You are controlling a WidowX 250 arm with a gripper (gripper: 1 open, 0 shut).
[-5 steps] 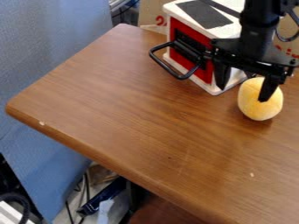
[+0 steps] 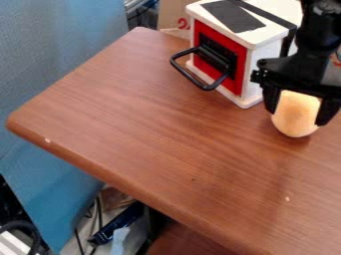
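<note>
The black gripper (image 2: pixel 300 95) hangs at the right edge with its fingers down on either side of a pale yellow round object (image 2: pixel 296 118) on the wooden table. Whether the fingers touch it or are closed on it is unclear. To the left stands a small white and red box (image 2: pixel 250 38) with a black handle (image 2: pixel 197 78) on its front.
The wooden table (image 2: pixel 147 139) is otherwise clear at left and centre; its edge runs diagonally toward the lower right. Cardboard (image 2: pixel 173 15) stands behind. Cables and clutter lie below the table's edge.
The gripper has moved right and lower over the yellow object, further from the box's front. The box and yellow object look unmoved.
</note>
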